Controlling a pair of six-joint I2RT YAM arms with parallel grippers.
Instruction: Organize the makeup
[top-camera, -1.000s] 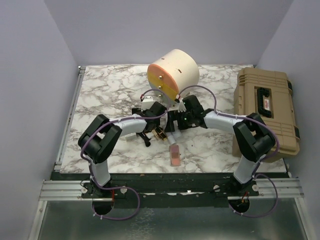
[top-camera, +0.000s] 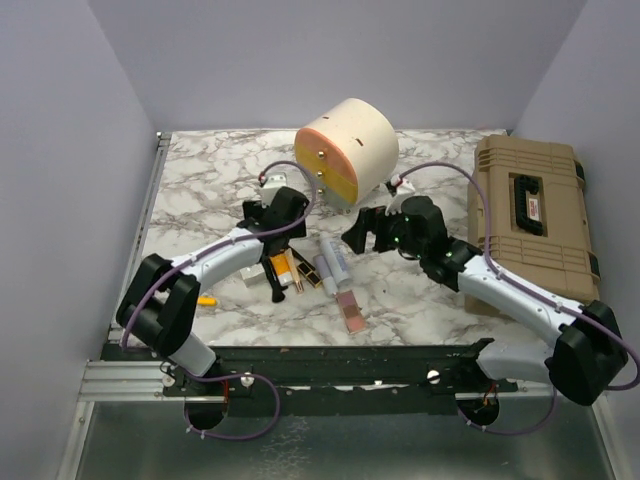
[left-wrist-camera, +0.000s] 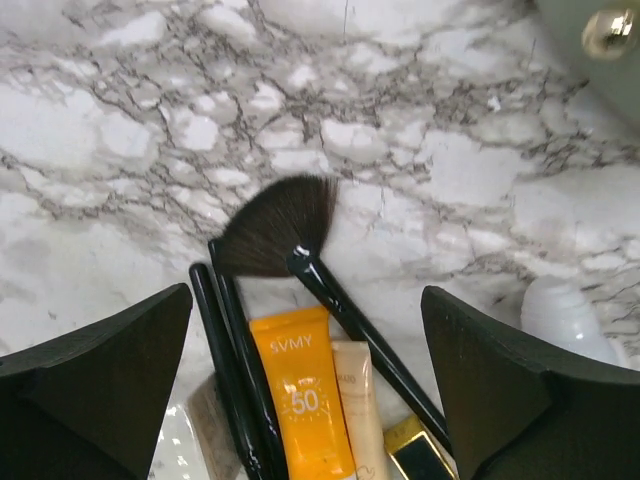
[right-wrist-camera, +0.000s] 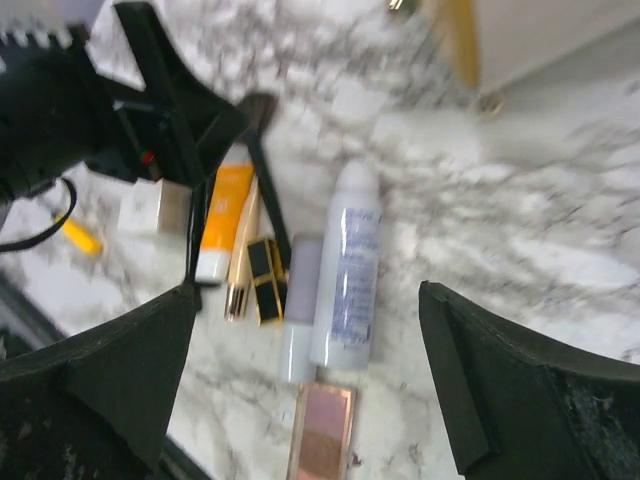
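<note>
Makeup lies clustered mid-table: a fan brush (left-wrist-camera: 365, 345), dark brush handles (left-wrist-camera: 228, 370), an orange tube (left-wrist-camera: 300, 390), a beige tube (left-wrist-camera: 358, 410), a gold-trimmed compact (right-wrist-camera: 265, 280), a white bottle (right-wrist-camera: 347, 270), a lavender tube (right-wrist-camera: 300, 300) and a pink palette (right-wrist-camera: 320, 430). My left gripper (top-camera: 272, 225) hovers open over the cluster's back end, nothing between its fingers. My right gripper (top-camera: 370, 230) is open above the marble, right of the bottle, holding nothing.
A cream drum-shaped case (top-camera: 358, 140) with an orange-yellow front stands at the back. A tan hard case (top-camera: 520, 280) fills the right side. A yellow item (top-camera: 207, 300) lies front left. Marble is clear at back left.
Both arms have moved apart, the left toward the left and the right toward the right, uncovering the bottle and tubes between them.
</note>
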